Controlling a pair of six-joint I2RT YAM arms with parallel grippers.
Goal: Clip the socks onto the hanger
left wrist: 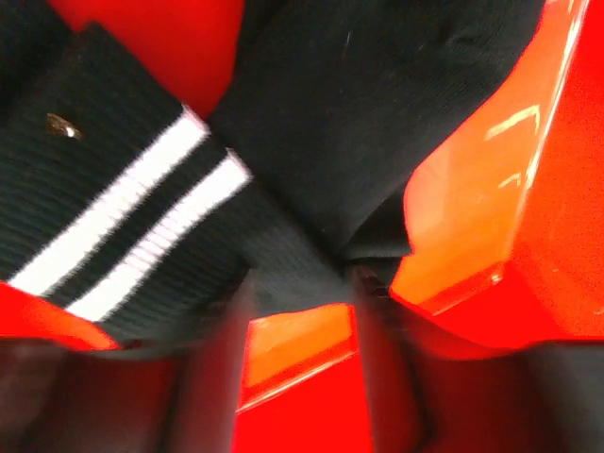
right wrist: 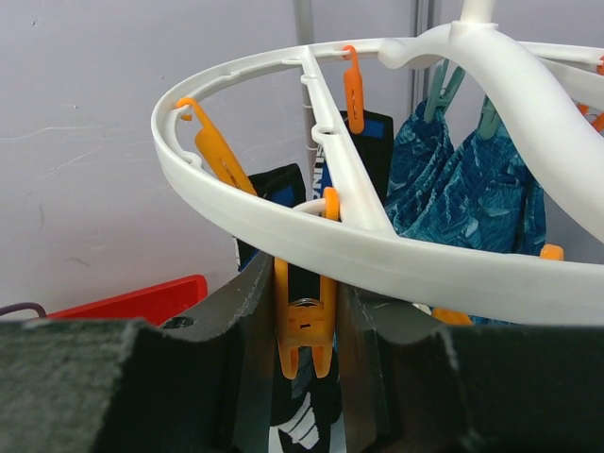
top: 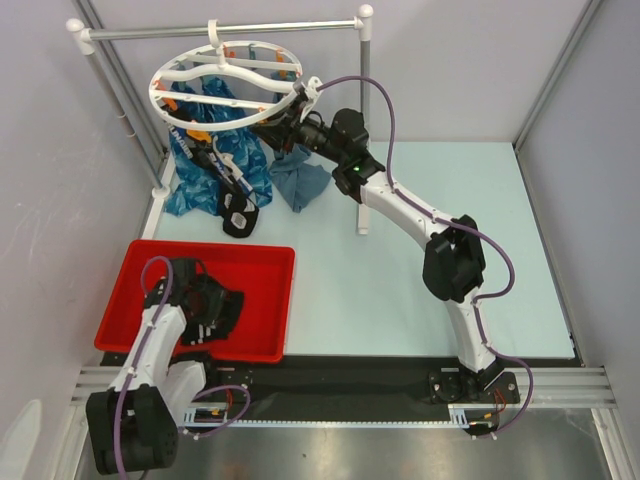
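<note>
A black sock (top: 231,316) lies in the red bin at the front left. In the left wrist view, its dark fabric (left wrist: 368,104) and a ribbed part with two white stripes (left wrist: 160,217) fill much of the picture. Low over it, my left gripper is open, the sock's lower edge showing between its blurred fingertips; contact cannot be made out. My right gripper is shut on an orange clip (right wrist: 305,326) hanging from the white round hanger (right wrist: 255,231). Between that clip's legs no sock can be clearly seen.
Blue patterned cloth and striped dark socks (top: 238,205) hang from the hanger over the back left. The red bin's rim (top: 290,300) surrounds the sock. A grey-blue cloth (top: 298,180) hangs near my right gripper. Clear pale light blue tabletop (top: 450,250) lies to the right.
</note>
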